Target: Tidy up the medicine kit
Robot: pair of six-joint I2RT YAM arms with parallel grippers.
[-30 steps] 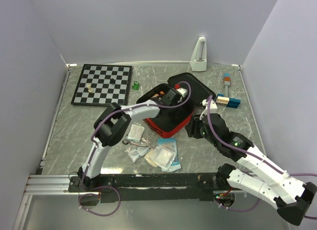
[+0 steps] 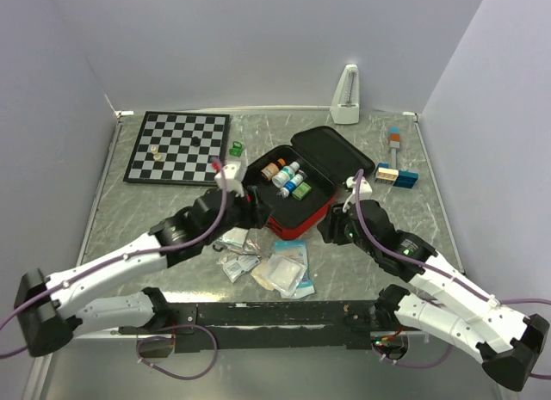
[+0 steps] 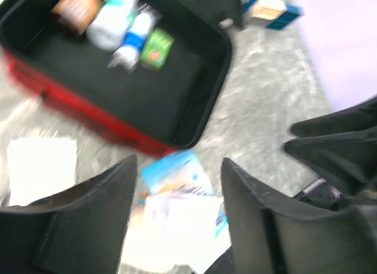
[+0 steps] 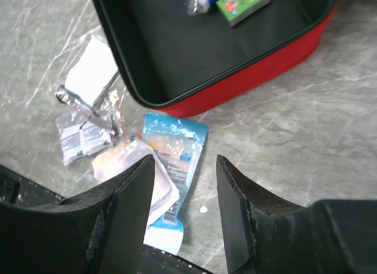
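The black and red medicine case [image 2: 297,212] lies with its lid [image 2: 334,155] folded back. In its far half sit an orange-brown bottle [image 2: 272,169], a white bottle [image 2: 285,174], a blue-and-white bottle [image 2: 293,186] and a green box [image 2: 301,191]. Flat packs lie in front: a blue pouch [image 4: 177,147], a clear pack with white contents [image 4: 162,191], a silvery sachet [image 4: 84,138] and a white packet [image 4: 93,71]. Metal tweezers or scissors [image 4: 82,110] lie among them. My left gripper, blurred, is open above the packs; the right [image 4: 184,165] is open too, both without anything held.
A chessboard [image 2: 176,148] and a green clip [image 2: 236,149] are at the back left. A white metronome [image 2: 346,95] stands by the back wall, with blue blocks [image 2: 405,179] to the right. Bare tabletop [image 2: 362,271] lies right of the packs.
My left arm has swung out of the case toward its front left edge, uncovering the bottles and the green box. The right gripper has shifted only slightly.
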